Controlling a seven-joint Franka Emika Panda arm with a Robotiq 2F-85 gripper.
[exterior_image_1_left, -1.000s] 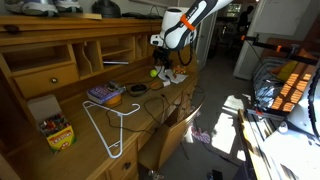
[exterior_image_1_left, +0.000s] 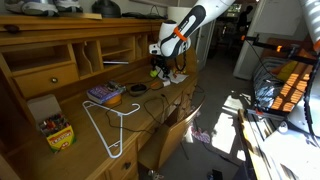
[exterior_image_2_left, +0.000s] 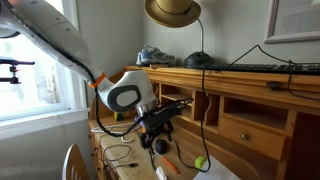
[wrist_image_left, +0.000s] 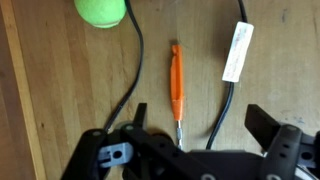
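Note:
An orange-handled tool (wrist_image_left: 177, 80) with a thin metal shaft, like a screwdriver, lies on the wooden desktop in the wrist view. My gripper is open above the desk, its fingers spread to either side of the shaft's end, nothing between them. Beside the tool a green tennis ball (wrist_image_left: 100, 8) is cut off by the top edge. To the right runs a black cable with a white label (wrist_image_left: 238, 52). In exterior view 2 the gripper (exterior_image_2_left: 150, 138) hangs over the desk, and the green ball (exterior_image_2_left: 200, 162) sits to its right.
A white hanger (exterior_image_1_left: 110, 130), a crayon box (exterior_image_1_left: 57, 132) and a purple box occupy the desk's nearer part. Wooden cubbies and drawers (exterior_image_1_left: 50, 80) line the back. Another black cable (wrist_image_left: 136, 70) passes left of the tool.
My arm has come down slightly toward the desktop over the last second. The objects on the desk look unmoved.

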